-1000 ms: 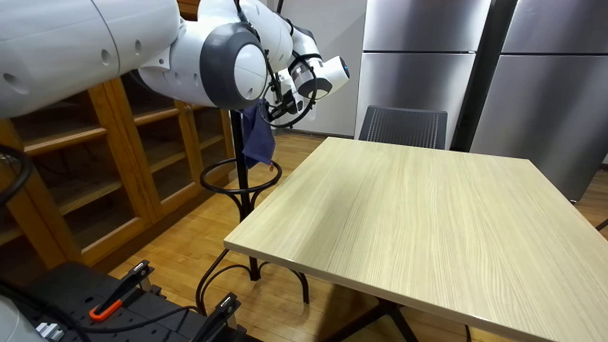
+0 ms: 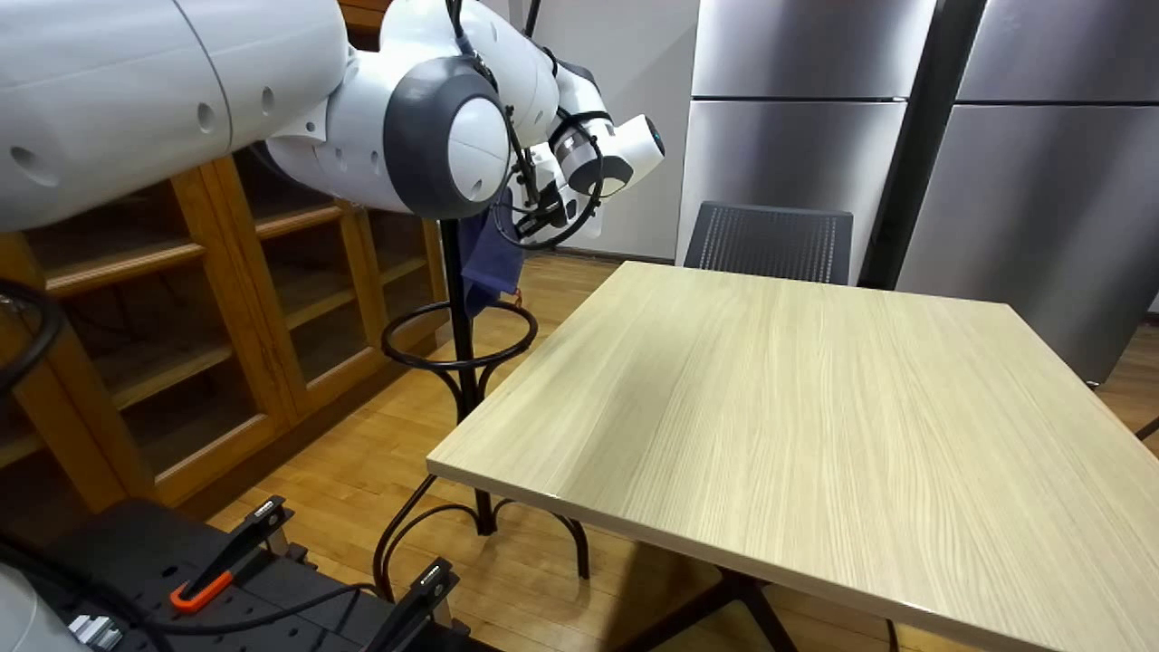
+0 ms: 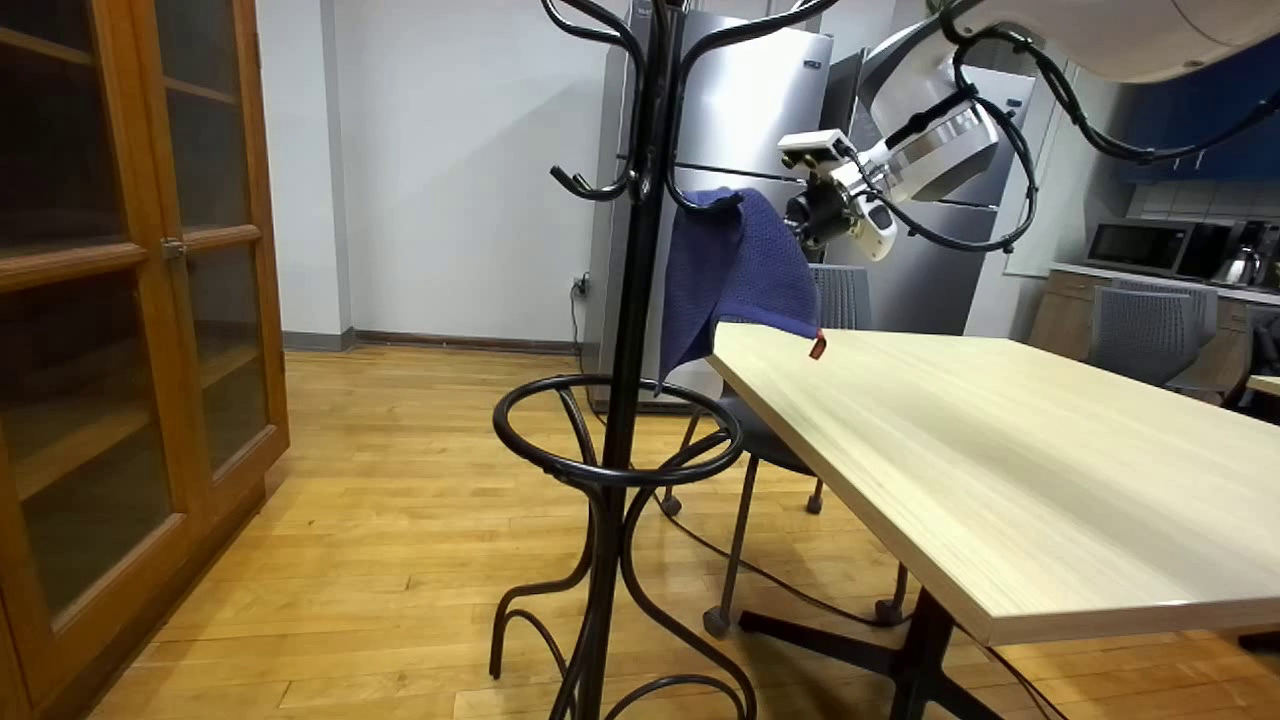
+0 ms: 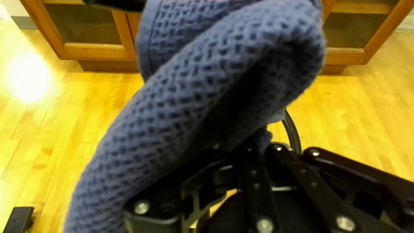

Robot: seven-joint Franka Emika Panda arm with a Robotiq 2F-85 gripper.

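A dark blue waffle-weave towel [image 3: 746, 270] with a small red tag hangs beside the black coat rack [image 3: 636, 348]. One of the rack's curved hooks [image 3: 708, 204] crosses in front of the towel's upper part; whether the cloth rests on it I cannot tell. Just right of the towel in exterior view 2, my gripper [image 3: 794, 223] points toward the rack. In the wrist view, the gripper is shut with a fold of towel [image 4: 170, 93] at its fingertips, and a bulging loop of cloth covers much of the view. Exterior view 1 shows the towel [image 2: 491, 255] partly behind the arm.
The light wooden table [image 2: 804, 424] is bare. A dark chair [image 2: 769, 241] stands at its far side, before steel refrigerators [image 2: 799, 152]. Glass-fronted wooden cabinets [image 2: 152, 337] line the left. The rack's lower ring [image 3: 528, 450] juts out near the table edge.
The towel's tagged lower corner has risen and its hanging shape has shifted. My wrist is slightly lower than a second ago. Table and rack look unchanged.
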